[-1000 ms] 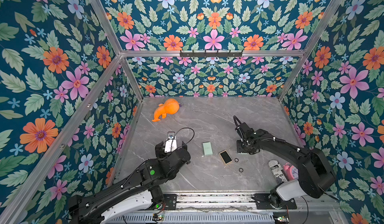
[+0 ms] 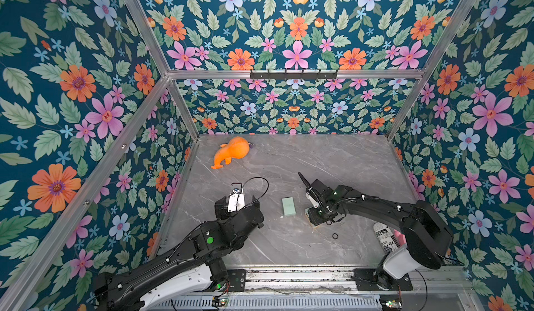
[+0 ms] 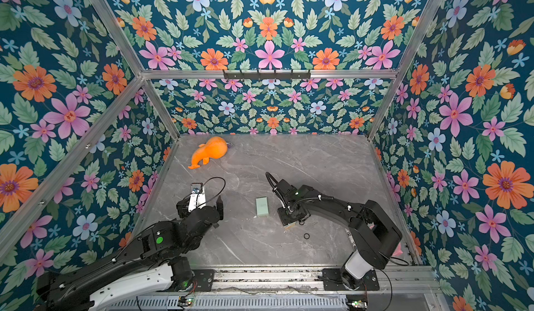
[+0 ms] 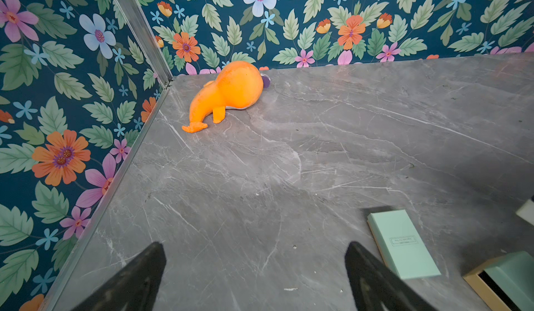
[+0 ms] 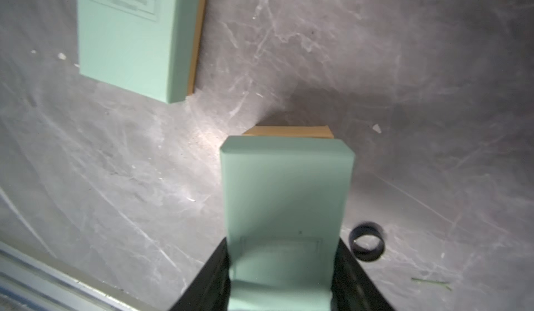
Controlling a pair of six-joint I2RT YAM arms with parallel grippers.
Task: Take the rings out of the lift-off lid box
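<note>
In the right wrist view, the pale green lid (image 5: 289, 199) sits between my right gripper's (image 5: 281, 261) fingers, which bear on both its sides. The tan base (image 5: 289, 131) shows just beyond the lid's far end. From the left wrist view, the base's tan rim and dark inside (image 4: 489, 291) show partly below the lid (image 4: 517, 277); how far the lid covers it cannot be told. A black ring (image 5: 367, 241) lies on the table beside the lid, also seen as a small ring (image 2: 335, 236) from above. My left gripper is open and empty.
A second, closed green box (image 2: 288, 206) stands left of the right gripper. An orange plush toy (image 2: 231, 151) lies at the back left. A white printed can (image 2: 385, 237) is by the right arm. The back right of the table is clear.
My right gripper has moved left with the lid, from the right of the open base to over it. A second ring near the base is still partly visible from above. The left arm stays nearly still.
</note>
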